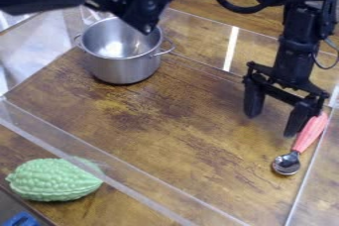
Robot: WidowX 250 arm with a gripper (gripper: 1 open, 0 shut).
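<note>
My black gripper (275,111) hangs open at the right of the view, its fingers low over the wooden table beside a spoon (306,139) with a pink handle and metal bowl, which lies at the right edge. A steel pot (122,65) with two handles stands at the upper left. A pale green bitter melon (54,180) lies at the lower left.
The middle of the wooden table (153,131) is clear. A blue object (19,220) is partly visible in the lower left corner. Black arm parts cross the top of the view.
</note>
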